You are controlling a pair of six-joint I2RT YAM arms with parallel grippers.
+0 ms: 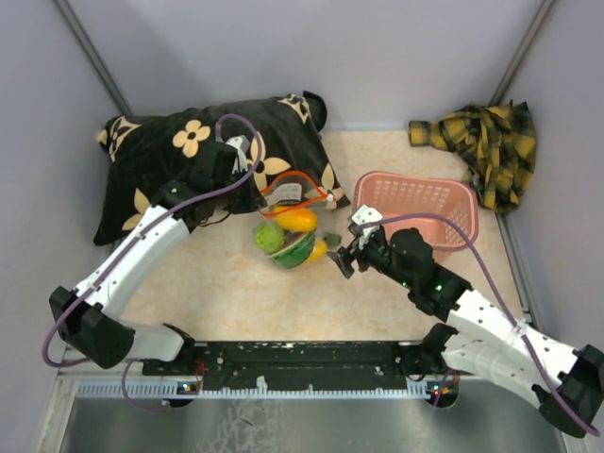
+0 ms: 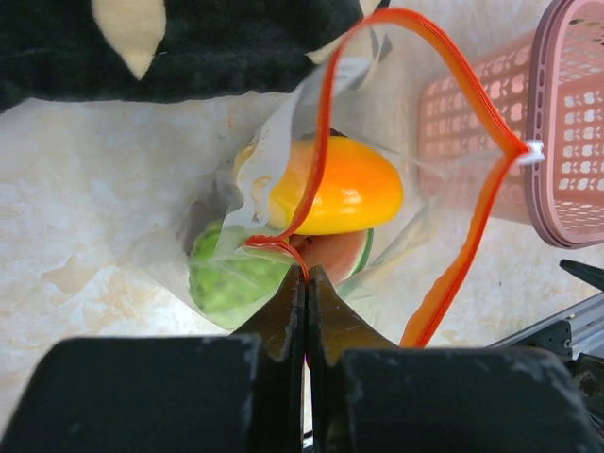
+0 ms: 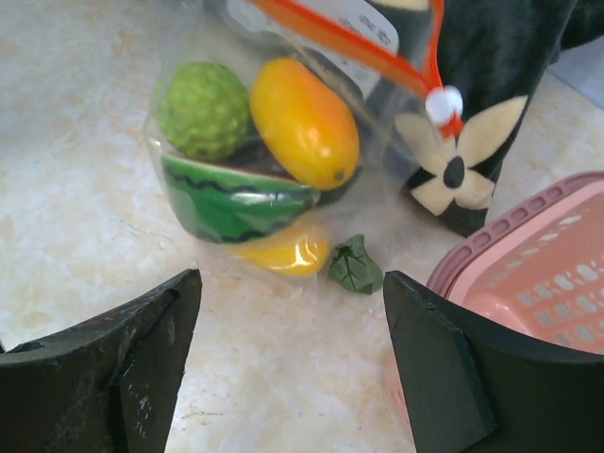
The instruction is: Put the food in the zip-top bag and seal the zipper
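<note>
The clear zip top bag with its orange zipper rim (image 2: pixel 477 85) stands with its mouth wide. My left gripper is shut on the left end of that rim. Through the film show an orange-yellow mango (image 3: pixel 304 123), a bumpy green fruit (image 3: pixel 203 110), a watermelon wedge (image 3: pixel 236 203) and a yellow piece (image 3: pixel 288 248) low down. A small dark green leafy item (image 3: pixel 356 266) lies at the bag's lower corner, outside it on the table. My right gripper (image 1: pixel 342 262) is open and empty, just right of the bag.
A pink basket (image 1: pixel 415 192) stands right of the bag, close to my right gripper. Behind lies a black floral cushion (image 1: pixel 189 165); a yellow-black checked cloth (image 1: pixel 486 142) is at the back right. The front of the table (image 1: pixel 255 307) is clear.
</note>
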